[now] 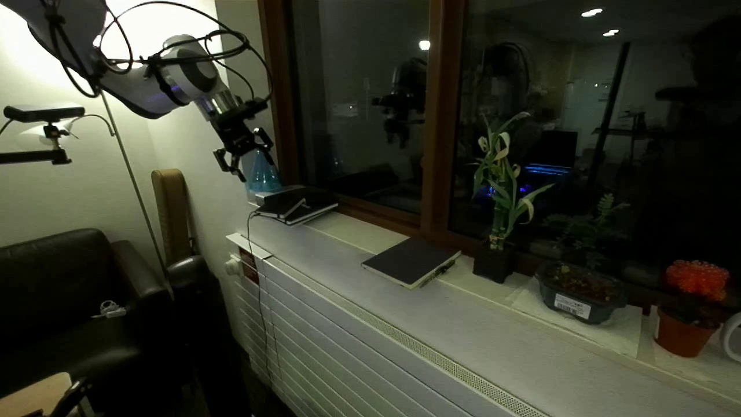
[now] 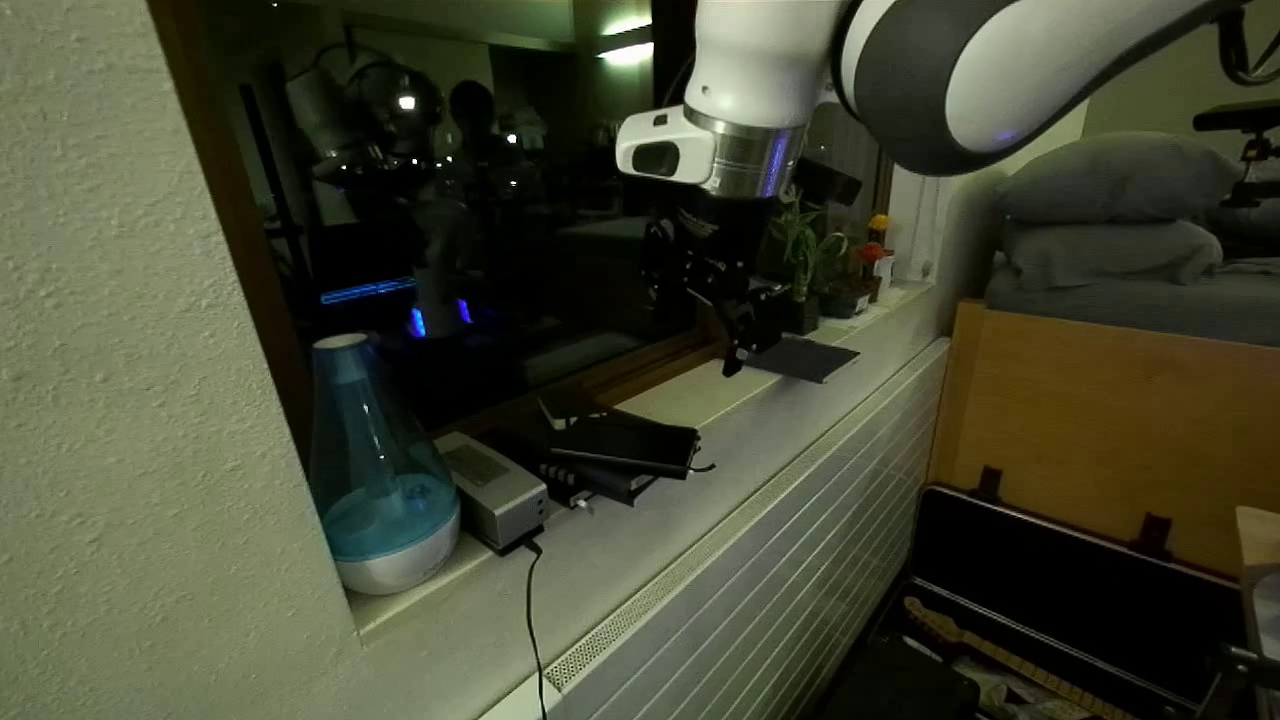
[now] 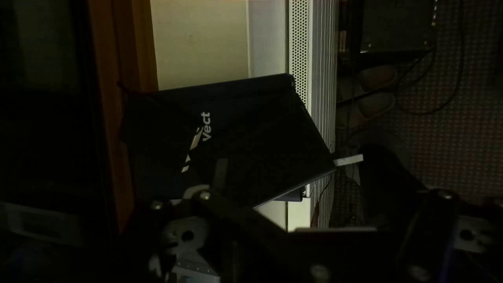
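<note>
My gripper [image 1: 256,171] hangs in the air above the left end of the windowsill, its two fingers spread apart with nothing between them. In exterior view 2 the dark gripper [image 2: 753,341] appears over the sill, its tips pointing down. Below it in the wrist view is a black notebook [image 3: 254,127] with pale "Vect" lettering and a light tab. It lies on a small pile, seen also as a black notebook [image 1: 281,204] in exterior view 1. Farther along the sill a grey-black notebook [image 1: 411,261] lies flat. Both fingers are dark and blurred in the wrist view.
A blue humidifier [image 2: 384,516] and a grey box [image 2: 498,490] stand at the sill's left end. Bamboo [image 1: 501,194], a planter [image 1: 580,295] and a red cactus pot [image 1: 684,332] line the right. Window glass rises behind; bare sill separates the notebooks.
</note>
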